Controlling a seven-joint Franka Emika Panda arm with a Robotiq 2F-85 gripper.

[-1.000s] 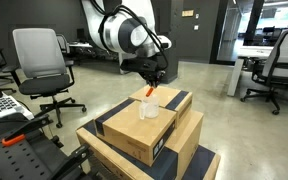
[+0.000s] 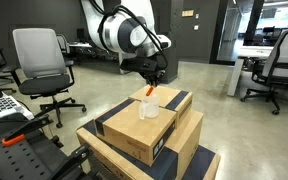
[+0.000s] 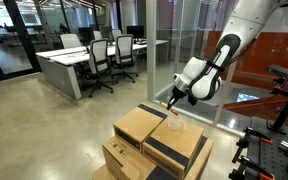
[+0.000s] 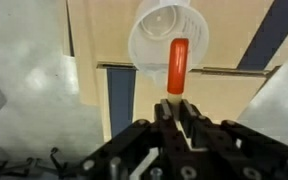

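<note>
Held upright below my gripper is a marker (image 4: 177,70) with a red-orange end and a white body; the fingers are shut on its white part. A clear plastic cup (image 4: 148,24) appears under the marker in the wrist view, its round mouth facing the camera. In exterior view 1 the cup (image 2: 149,108) stands on a cardboard box (image 2: 126,127), and the red end of the marker (image 2: 150,91) shows just above its rim. Whether the tip is inside the rim cannot be told.
Several taped cardboard boxes (image 2: 188,136) are stacked around the cup as a raised platform. A second clear item (image 2: 142,111) seems to sit beside the cup, too faint to make out. Office chairs (image 2: 44,65) stand well away on open floor.
</note>
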